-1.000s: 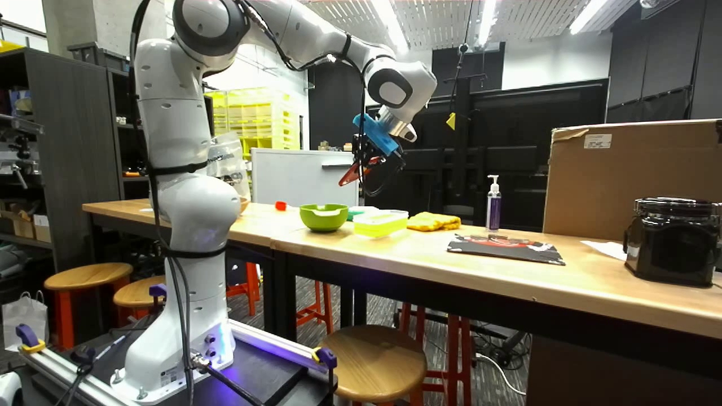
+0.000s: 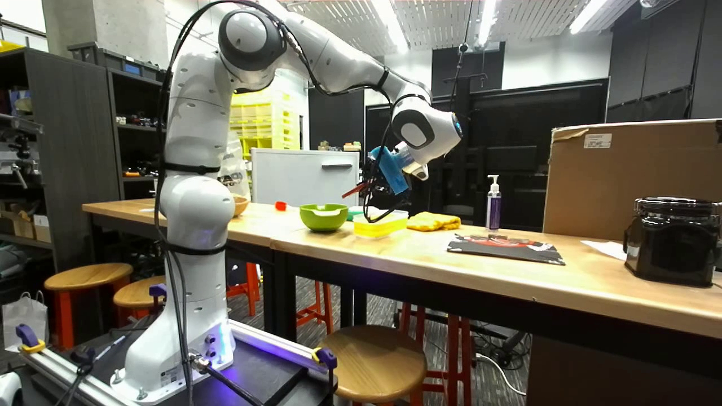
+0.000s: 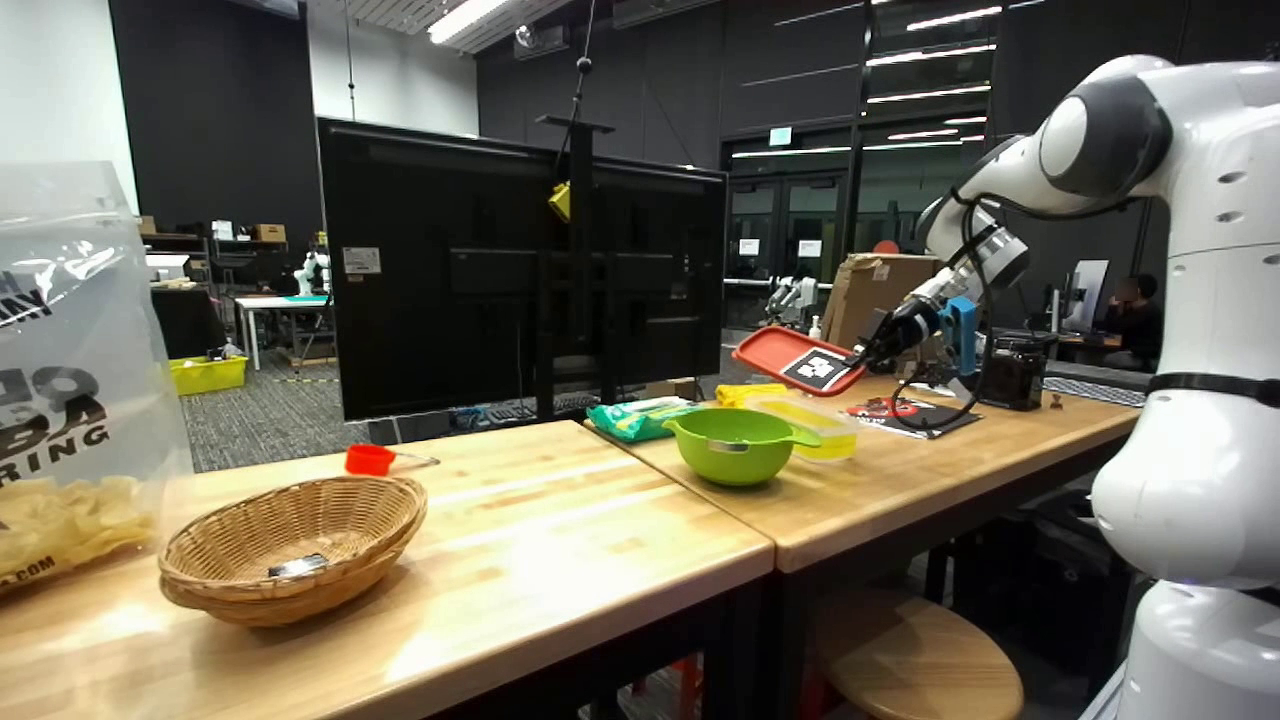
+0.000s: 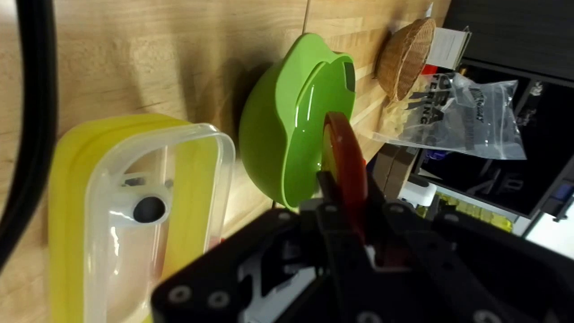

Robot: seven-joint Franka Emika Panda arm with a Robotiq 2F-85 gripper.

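Note:
My gripper (image 3: 866, 350) is shut on the edge of a red lid (image 3: 768, 346) that has a black-and-white patch on it. The lid hangs tilted in the air above the table, and it shows almost edge-on in the wrist view. Beyond it in that view is a green bowl (image 4: 263, 129) with a pouring spout, partly covered by the lid. A clear container with a yellow lower part (image 4: 72, 215) stands on the table beside the bowl; I see its open top. From exterior view 1, the gripper (image 2: 370, 186) is above the container.
A yellow cloth (image 2: 434, 221), a pump bottle (image 2: 494, 206) and a dark flat sheet (image 2: 535, 250) lie or stand farther right. In exterior view 2 are a green packet (image 3: 636, 419), a wicker basket (image 3: 276, 528) and a red cup (image 3: 368, 458). Table is bare between basket and bowl.
My arm has moved right and downward in exterior view 1, carrying the red lid lower and turning it more edge-on. The bowl and container have stayed put.

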